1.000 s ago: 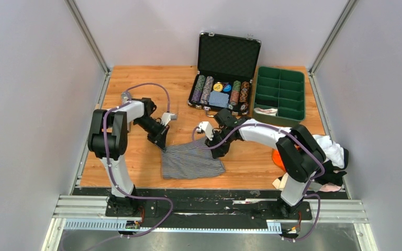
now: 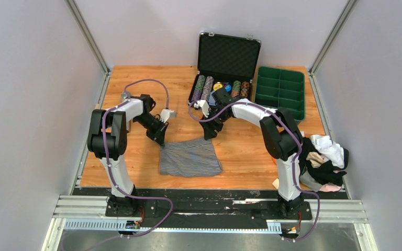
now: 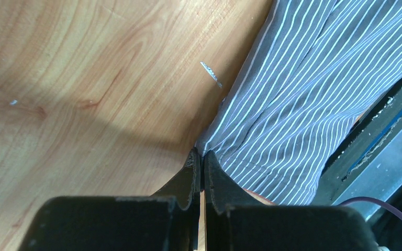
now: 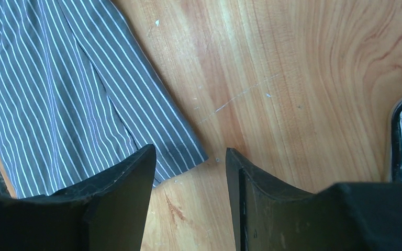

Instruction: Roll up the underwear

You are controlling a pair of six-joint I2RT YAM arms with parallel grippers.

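The grey, white-striped underwear (image 2: pixel 190 158) lies spread and mostly flat on the wooden table, its folded band along the far edge. At its far left corner my left gripper is shut, with the corner of the striped cloth pinched at its fingertips. Over the far right corner, my right gripper stands open; that corner of the underwear (image 4: pixel 175 144) lies between its spread fingers, nearer the right one in the right wrist view. The underwear's near edge lies close to the table's front edge.
Behind the right gripper sits an open black case (image 2: pixel 229 55) with chips. To its right is a green compartment tray (image 2: pixel 293 109). A pile of clothes (image 2: pixel 327 149) lies at the right end. Bare table (image 2: pixel 246 167) shows right of the underwear.
My right arm has swung away from the front edge, from the underwear's right side to its far right corner. The underwear and left gripper have shifted very slightly left and away from the front.
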